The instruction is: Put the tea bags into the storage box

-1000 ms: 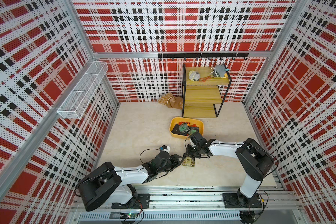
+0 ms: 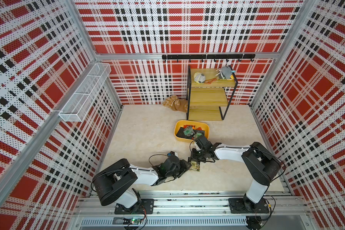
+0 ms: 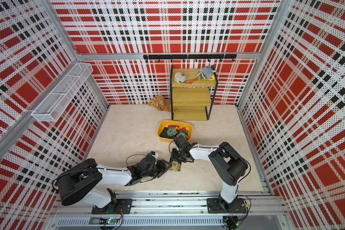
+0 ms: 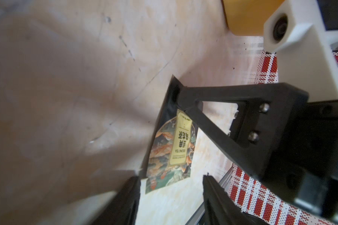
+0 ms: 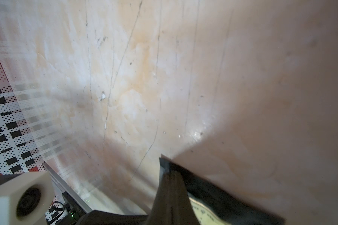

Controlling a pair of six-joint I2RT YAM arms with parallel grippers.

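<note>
One tea bag [image 2: 195, 166] with a fish picture and a pale label lies on the table between my two grippers. In the left wrist view the tea bag [image 4: 165, 159] lies just beyond my left gripper, whose fingers stand apart with nothing between them. My right gripper is shut, its tips at the black end of the tea bag [image 5: 221, 195]; whether they pinch the bag or only rest on it I cannot tell. Behind my right gripper stands the yellow storage box [image 3: 166, 138], holding several dark, green and red packets.
A shelf rack [image 2: 207, 95] with toys on top stands behind the box, and a brown plush toy [image 2: 175, 102] sits at its left. A white wire basket [image 2: 86, 92] hangs on the left wall. The left and right table areas are clear.
My left arm has come forward and to the right, its gripper now closer to the tea bag. The right arm and the box have stayed where they were.
</note>
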